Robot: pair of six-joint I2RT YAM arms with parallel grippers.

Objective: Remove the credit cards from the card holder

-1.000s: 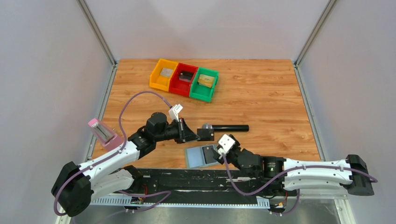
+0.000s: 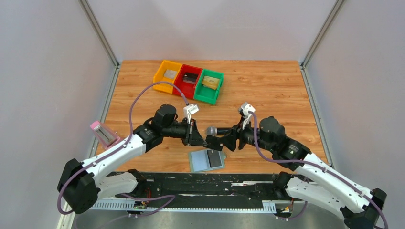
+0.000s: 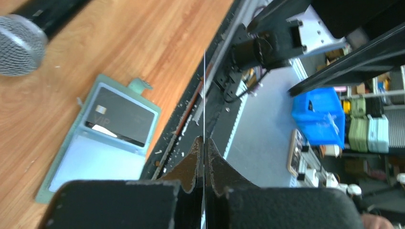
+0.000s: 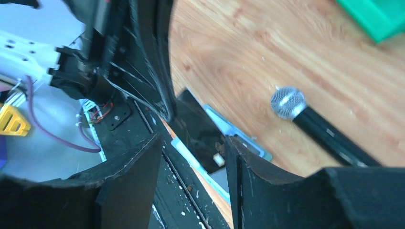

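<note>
Between the two arms hangs a black card [image 2: 214, 142], with my left gripper [image 2: 204, 143] shut on one end; the left wrist view shows this card edge-on as a thin line. My right gripper is part open, its fingers [image 4: 231, 152] spread around the card's free end, which has a small chip [image 4: 218, 160]. Whether either finger touches the card I cannot tell. Below lies the pale blue card holder [image 3: 98, 160], open on the table, with another dark card marked VIP [image 3: 126, 117] in its pocket.
A black microphone [image 4: 329, 136] lies just behind the holder. Farther back stand yellow [image 2: 159, 78], red [image 2: 177, 88] and green [image 2: 205, 98] bins with things inside. A pink object [image 2: 105, 134] sits at the left edge. The right and back table is otherwise clear.
From beside the holder, my right gripper has swung up and away from the front edge to the hanging card's right end. My left gripper has shifted slightly right with the card.
</note>
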